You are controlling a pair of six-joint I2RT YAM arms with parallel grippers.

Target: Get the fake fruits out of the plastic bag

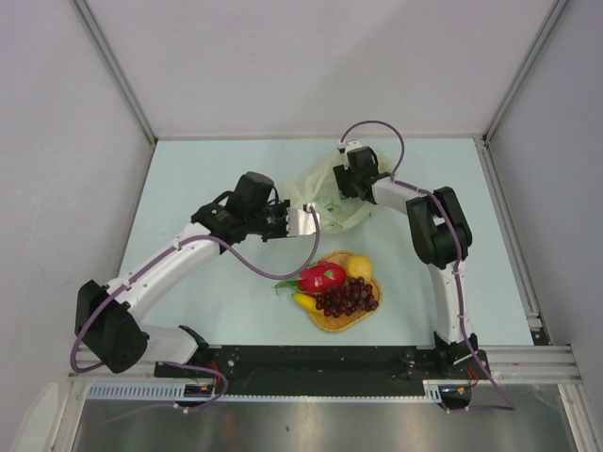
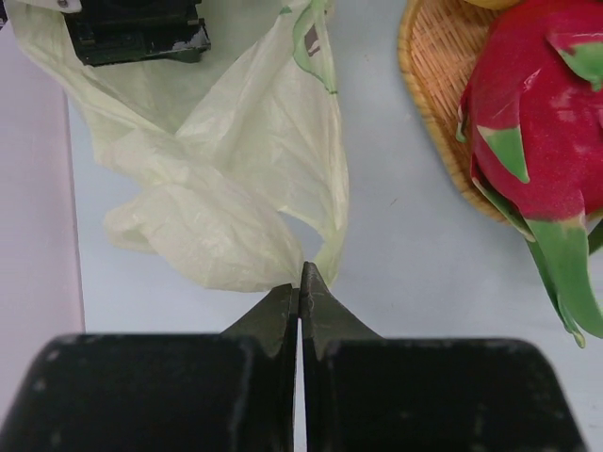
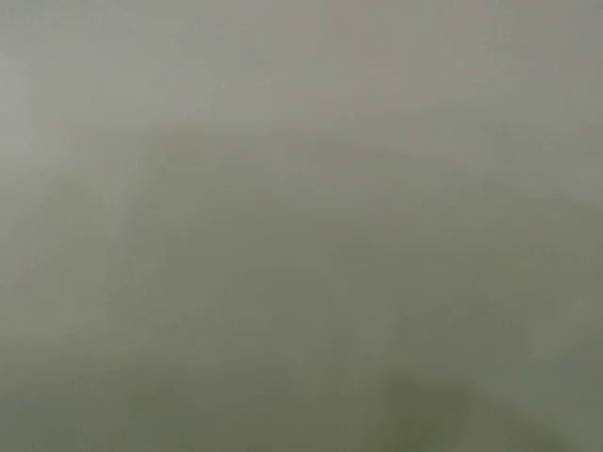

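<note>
A pale translucent plastic bag (image 1: 330,212) lies at the back middle of the table. My left gripper is shut at the bag's edge (image 2: 226,245); whether film is between its tips is hard to tell. My right gripper (image 1: 353,179) is inside the bag's raised upper part; its right wrist view shows only blurred pale film, so its fingers are hidden. A basket (image 1: 334,323) in front holds a red dragon fruit (image 1: 322,276), a yellow round fruit (image 1: 359,266), a yellow fruit (image 1: 306,302) and dark grapes (image 1: 347,299).
The white table (image 1: 179,179) is clear at the back left and on the right beside my right arm. Walls border it at back and sides.
</note>
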